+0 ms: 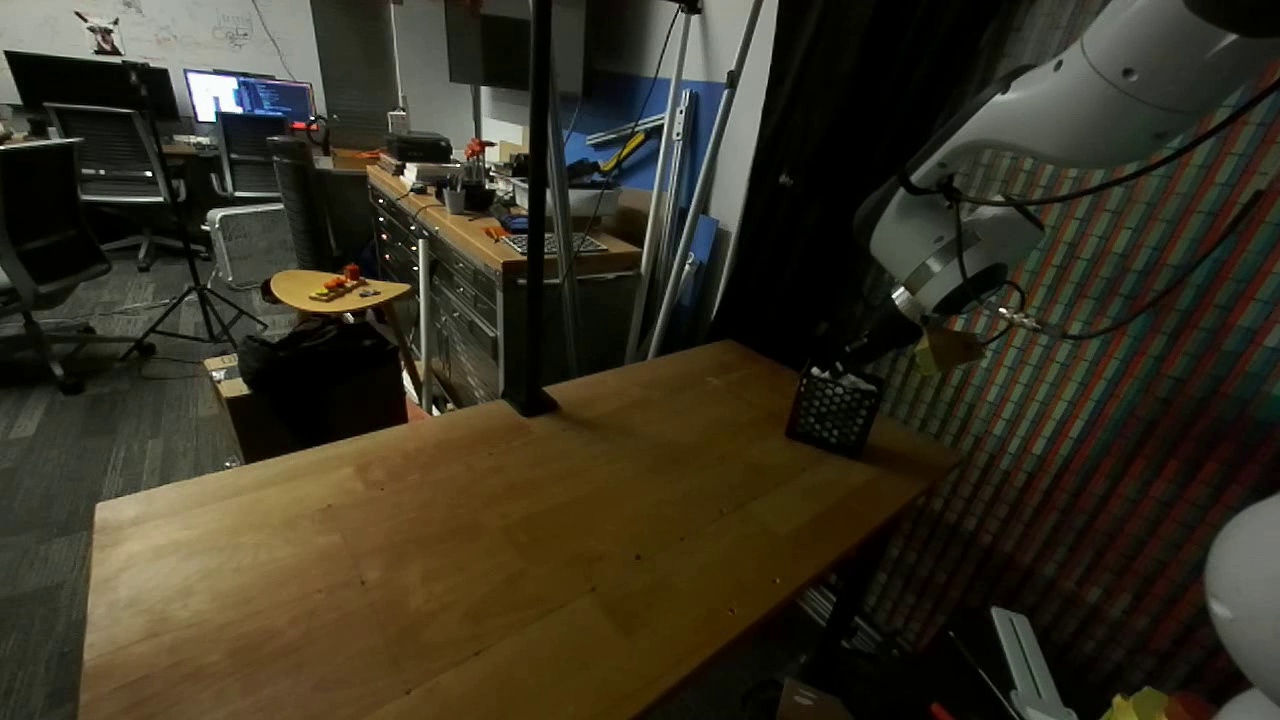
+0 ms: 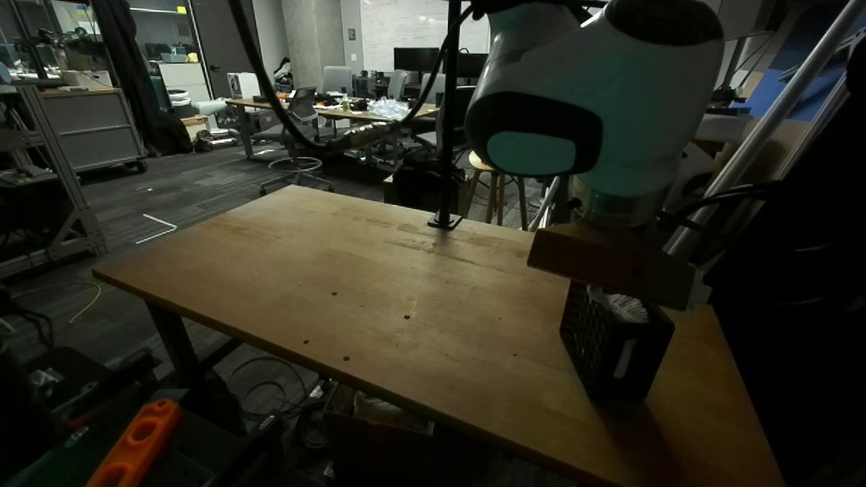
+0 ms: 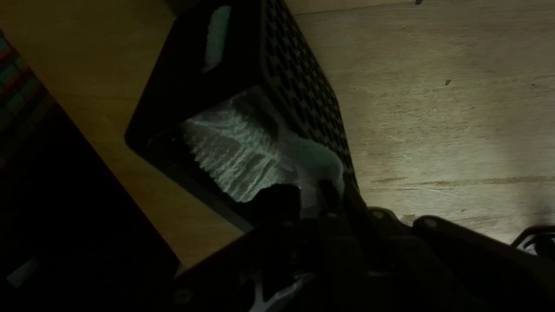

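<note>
A black perforated basket point(image 1: 834, 412) stands upright near the table's far right corner; its base touches the wood. White, ribbed cloth-like material point(image 3: 236, 151) fills its mouth and folds up against the perforated wall in the wrist view. My gripper reaches into the mouth beside that wall. A pale strip of the material shows between its dark fingers, and the fingers look shut on it. Darkness hides whether the basket's rim is pinched as well. In exterior view 2, the wrist's bracket covers the gripper.
The wooden table point(image 1: 480, 540) is bare apart from the basket. A black post point(image 1: 536, 216) rises from its back edge. The right-hand table edge and a dark curtain point(image 1: 864, 144) lie close to the basket.
</note>
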